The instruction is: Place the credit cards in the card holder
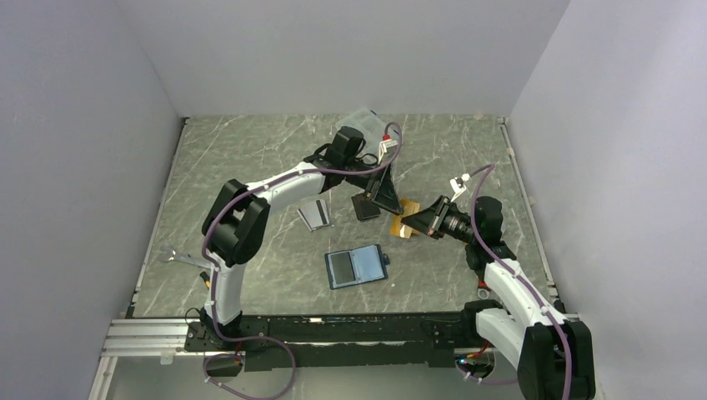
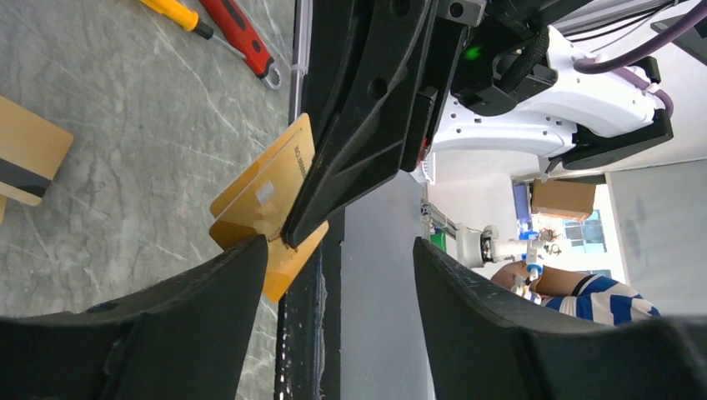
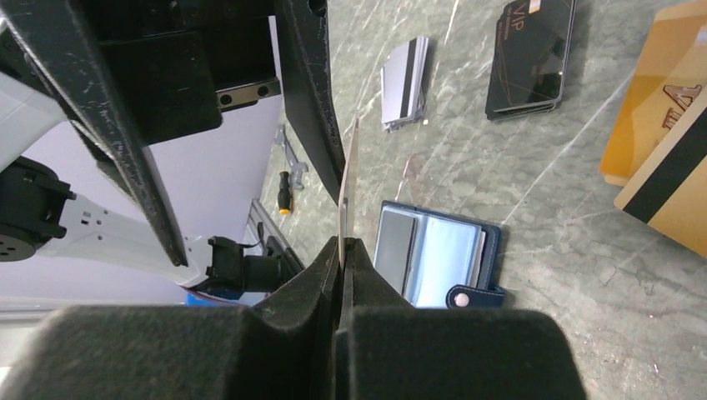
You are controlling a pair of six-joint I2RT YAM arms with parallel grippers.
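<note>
In the right wrist view my right gripper is shut on a gold card (image 3: 350, 171), which stands edge-on between its fingertips. In the left wrist view the held gold card (image 2: 288, 187) shows its face; a second layer behind it may be another card. My left gripper is open, one finger (image 2: 238, 287) close beside the card's lower corner. More gold cards (image 3: 646, 117) lie on the table. Black cards (image 3: 529, 58) and silver cards (image 3: 403, 82) form separate stacks. The blue card holder (image 3: 442, 250) lies spread open.
A clear plastic tray (image 1: 363, 125) is behind the left arm. Wrenches and a screwdriver (image 3: 285, 193) lie at the left side. A red-handled tool (image 2: 240, 37) and yellow screwdriver (image 2: 171, 12) lie on the right. Table around the holder is mostly bare.
</note>
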